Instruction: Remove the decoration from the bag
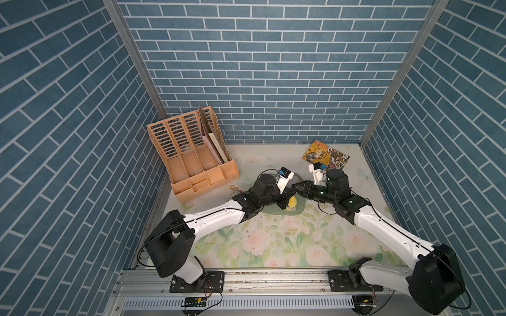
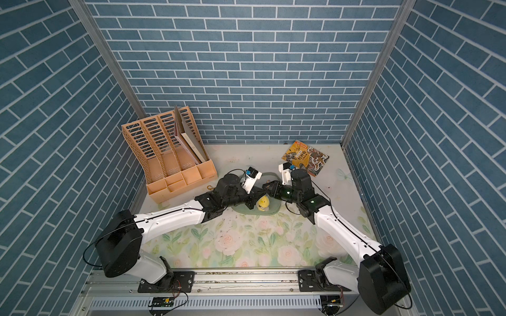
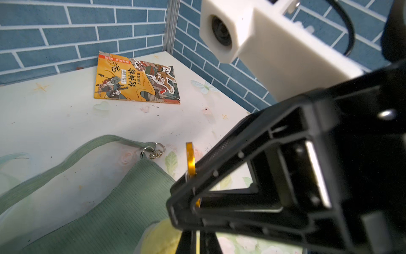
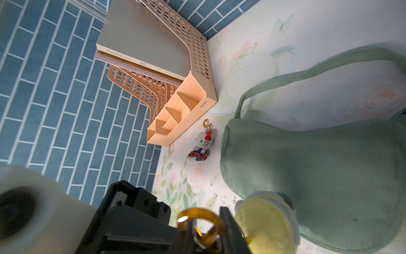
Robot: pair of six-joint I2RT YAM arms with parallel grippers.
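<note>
A green bag (image 4: 321,169) lies on the table. A yellow plush charm (image 4: 266,222) with a gold clasp (image 3: 190,154) hangs between the two grippers, over the bag's front. My left gripper (image 1: 287,196) and right gripper (image 1: 297,188) meet there. In the left wrist view the right gripper's black frame covers the clasp's lower part; the left fingers at the bottom edge look shut. The right gripper's grip on the clasp is unclear. A second charm, a white cat figure (image 4: 204,141), lies on the table left of the bag.
A peach desk organizer (image 1: 181,187) with folders stands at the back left. One booklet lies at the back right. The front of the table is clear.
</note>
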